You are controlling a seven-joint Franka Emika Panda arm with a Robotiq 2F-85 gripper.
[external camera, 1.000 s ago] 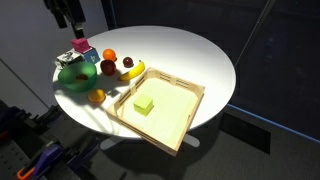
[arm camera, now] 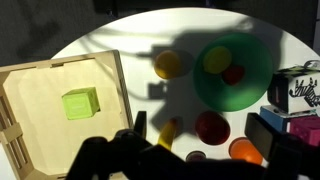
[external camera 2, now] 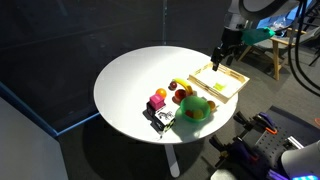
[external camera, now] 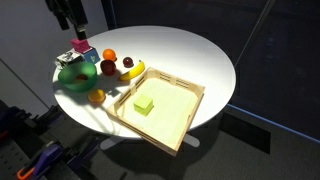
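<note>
My gripper is open, its two dark fingers far apart with no object held between them. It hangs well above the white round table, at the upper left in exterior view 1. Beneath it in the wrist view are a banana (arm camera: 168,132), partly hidden, a red apple (arm camera: 212,128) and a dark plum (arm camera: 196,156). A green bowl (arm camera: 240,98) holds a yellow-green item and a red one. The light wooden tray (external camera: 180,120) carries a yellow-green block (external camera: 144,104).
One orange (external camera: 97,96) lies between bowl and tray; another orange (external camera: 109,56) sits farther back. Beside the bowl stand a patterned black-and-white box (arm camera: 292,92) and a pink box (external camera 2: 156,103). The far part of the table (external camera 2: 140,75) is bare.
In exterior view 1 the arm has shifted slightly at the upper left. The objects on the table stay where they were.
</note>
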